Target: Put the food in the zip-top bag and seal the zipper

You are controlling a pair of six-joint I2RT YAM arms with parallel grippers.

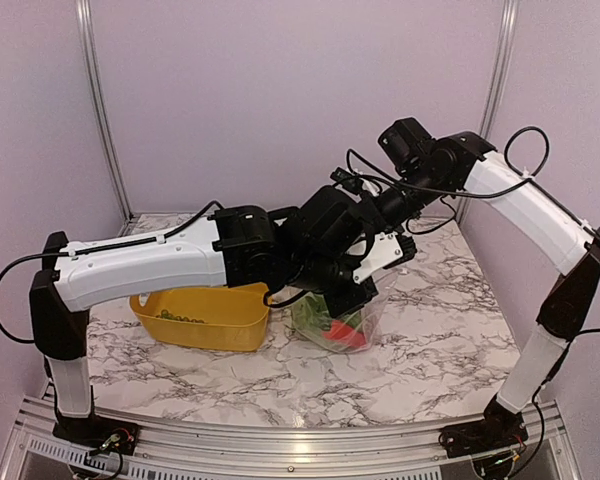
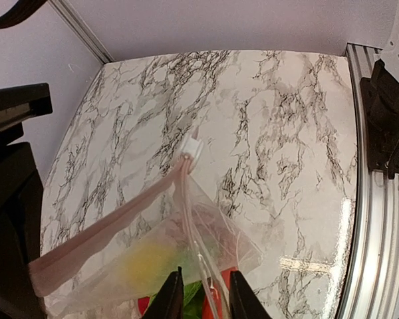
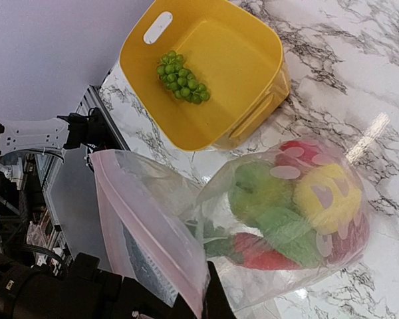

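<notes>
The clear zip top bag (image 3: 219, 199) holds red, yellow and green food (image 3: 263, 226). Its pink-edged mouth (image 3: 149, 212) stands apart in the right wrist view, and my right gripper is shut on that edge. In the left wrist view, a white zipper slider (image 2: 191, 147) sits at the bag's far corner, where the two strips meet. My left gripper has its fingers apart, with a strip of the bag's edge running through the gap. Green grapes (image 3: 183, 78) lie outside the bag. From the top, the arms hide both gripper tips and most of the bag's mouth.
A yellow bin (image 1: 205, 330), with the grapes in it, stands left of the bag. The marble table (image 1: 430, 340) is clear to the right and in front. The two arms are close together above the bag.
</notes>
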